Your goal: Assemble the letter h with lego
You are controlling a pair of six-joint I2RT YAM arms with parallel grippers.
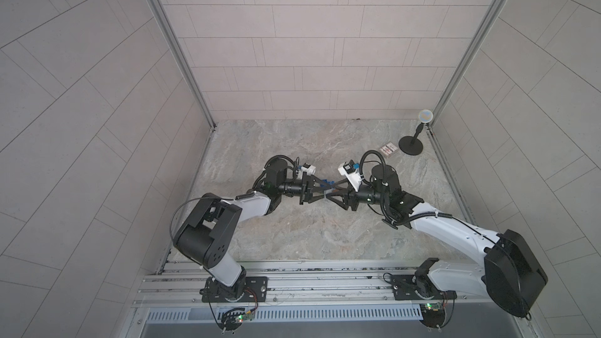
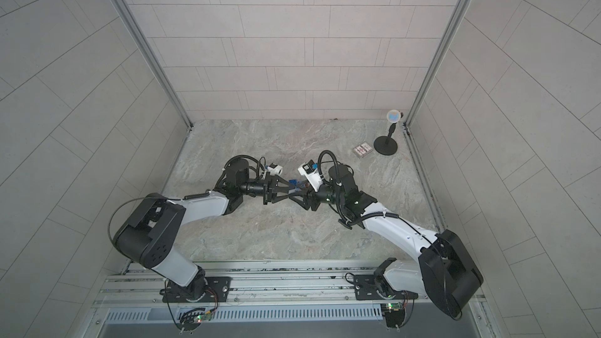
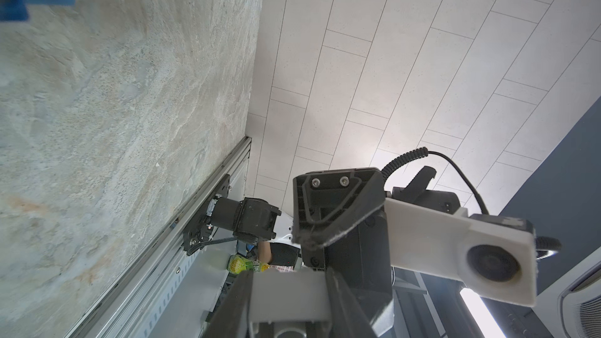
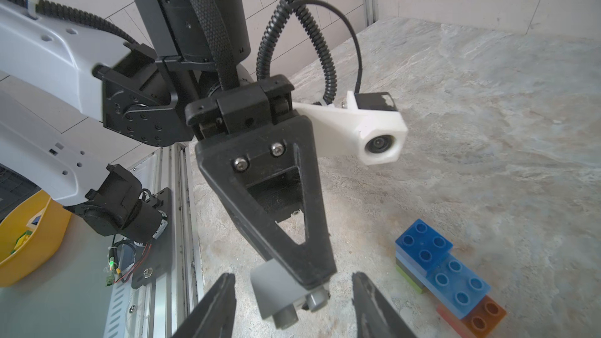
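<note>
My left gripper is shut on a grey brick (image 4: 275, 284), held above the table in the right wrist view and at the bottom of the left wrist view. My right gripper stands part open, its fingertips coming up around that grey brick from the other side, not visibly closed on it. Beyond lies a small brick assembly on the table: a dark blue brick (image 4: 423, 244) on top, a light blue brick (image 4: 457, 284), an orange brick (image 4: 482, 316), and a green piece (image 4: 408, 278) beneath.
A stand with a black base (image 1: 410, 145) and a small flat box (image 1: 388, 149) are at the back right. The marble table (image 1: 250, 137) is otherwise clear. A yellow bin (image 4: 47, 238) sits off the table past the front rail.
</note>
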